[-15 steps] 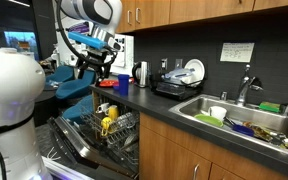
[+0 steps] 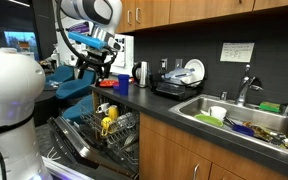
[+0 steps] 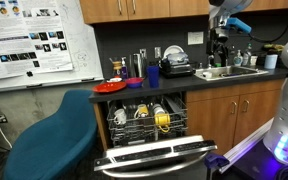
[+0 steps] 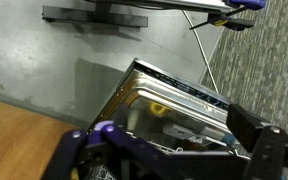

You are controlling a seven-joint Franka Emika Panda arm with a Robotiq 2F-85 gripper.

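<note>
My gripper (image 2: pixel 92 74) hangs high in front of the counter, pointing down and well above the open dishwasher (image 3: pixel 154 158). In the wrist view the gripper stands open, its two dark fingers apart and no object held between them. The dishwasher's pulled-out rack (image 3: pixel 134 132) holds a yellow mug (image 3: pixel 163 122) and several other dishes. Below me a small yellow patch (image 4: pixel 157 108) shows beyond the metal door edge; much of the rack is covered by the fingers.
On the counter stand a red plate (image 3: pixel 111 86), a blue cup (image 2: pixel 122 85) and a dish rack with a white plate (image 2: pixel 194 70). To the right is a sink (image 2: pixel 254 120) with several items. The lowered dishwasher door (image 2: pixel 77 142) juts over the floor.
</note>
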